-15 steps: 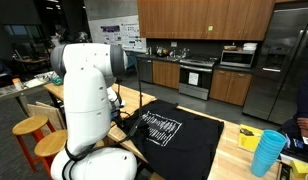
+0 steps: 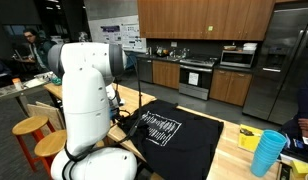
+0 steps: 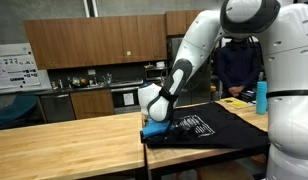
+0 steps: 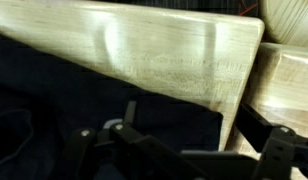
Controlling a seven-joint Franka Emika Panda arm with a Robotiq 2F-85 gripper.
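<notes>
A black cloth with white print [image 2: 194, 135] lies spread over the wooden table, its near-left part bunched up. In exterior view 2 my gripper [image 3: 156, 130] is low at the left edge of this black cloth [image 3: 229, 122]. Seen from the wrist, the open gripper has its fingers apart, with a corner of the dark cloth [image 4: 79, 90] lying between and below them. One finger is over the cloth, while the other is past its edge, over bare wood. Whether the fingertips touch the cloth or table cannot be told.
A blue cup [image 2: 266, 153] stands at the table's right side, near a yellow item [image 2: 250, 138]. Wooden stools [image 2: 34, 124] are at the left. Bare tabletop [image 3: 64, 145] extends left of the cloth in exterior view 2.
My arm has shifted slightly, while the cloth looks unmoved. The person in the left background of exterior view 1 has shifted position.
</notes>
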